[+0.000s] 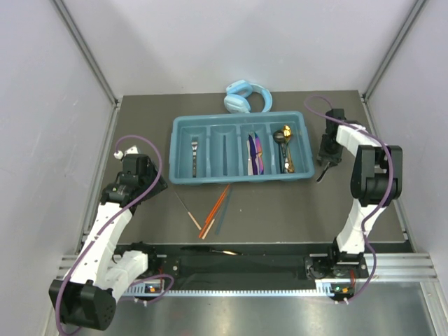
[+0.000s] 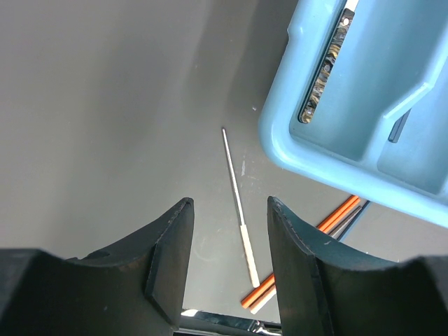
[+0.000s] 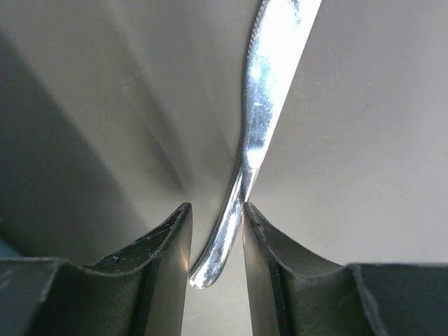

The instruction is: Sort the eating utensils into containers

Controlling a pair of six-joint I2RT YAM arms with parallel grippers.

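Observation:
A silver knife [image 3: 266, 98] lies on the table right of the blue tray [image 1: 183, 124]; my right gripper is low over its handle, fingers open either side. The tray's compartments hold a fork [image 1: 194, 157], a thin dark utensil [image 1: 225, 155], colourful knives [image 1: 255, 155] and black and gold spoons [image 1: 287, 154]. Orange chopsticks [image 1: 215, 208], a pale-handled stick [image 2: 248, 255] and dark sticks lie in front of the tray. My left gripper hangs open above the table at the left, nothing between its fingers.
Light blue headphones [image 1: 238, 101] sit behind the tray. White walls enclose both sides and the back. The table's front edge has a dark strip and a rail. Grey table is free front right and around the tray's left.

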